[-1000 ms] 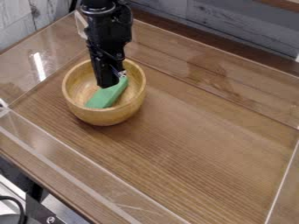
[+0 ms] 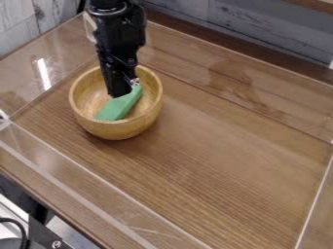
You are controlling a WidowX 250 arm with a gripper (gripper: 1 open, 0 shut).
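A round tan wooden bowl [image 2: 97, 125] sits on the left part of the wooden counter, with an elongated green object [image 2: 115, 110] lying inside it. The black gripper [image 2: 123, 84] points down into the bowl from above, its tips at the upper end of the green object and partly covering it. It looks shut; whether anything is between its fingertips is hard to make out.
The wooden counter [image 2: 221, 165] is clear across its middle and right. A grey wood-plank wall [image 2: 260, 19] runs along the back, and a dark cable [image 2: 14, 229] shows at the lower left beyond the counter's edge.
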